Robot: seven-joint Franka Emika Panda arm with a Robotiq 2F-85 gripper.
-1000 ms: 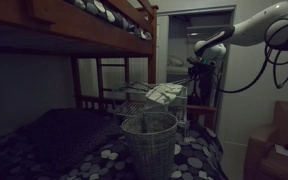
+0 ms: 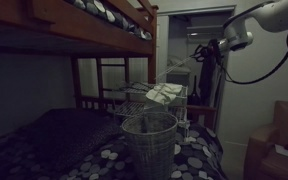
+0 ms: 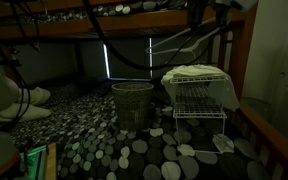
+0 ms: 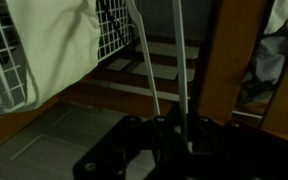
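My gripper is shut on a thin white rod-like frame (image 4: pixel 181 60), which looks like a hanger; its shape is only partly visible. In exterior view 2 the pale frame (image 3: pixel 174 46) sticks out leftward from the dark gripper (image 3: pixel 212 20), above the rack. A white cloth (image 3: pixel 192 72) lies over the top of a white wire rack (image 3: pixel 200 112). The wrist view shows that cloth (image 4: pixel 59 45) at upper left, apart from my fingers. Darkness blurs the exact contact at the fingertips.
A tall mesh basket (image 2: pixel 150 142) stands on the dotted bedding (image 2: pixel 94 160), beside the rack. Wooden bunk-bed rails (image 4: pixel 222 60) are close to the gripper. The upper bunk (image 2: pixel 69 22) overhangs at left, and a brown armchair (image 2: pixel 274 145) stands at right.
The arm has swung up and to the right in exterior view 1, carrying the gripper away from the rack. The basket, rack and cloth look unmoved.
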